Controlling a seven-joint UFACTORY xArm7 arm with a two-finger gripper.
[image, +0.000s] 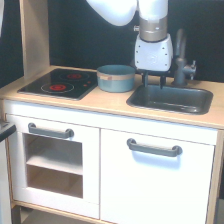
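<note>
My gripper (154, 82), white with dark fingers, hangs over the left part of the dark sink (182, 99). Its fingers stand apart, and nothing shows between them. To its left on the wooden counter is a blue-grey pot (116, 83), clear of the fingers. Farther left lies the black stove top (61, 83) with reddish burner rings.
A dark faucet (181, 60) rises behind the sink, close to the right of my hand. Below are a white cupboard door (154, 185) with a dark handle (154, 148) and an open-fronted oven compartment (54, 157). Bare counter (100, 101) runs along the front.
</note>
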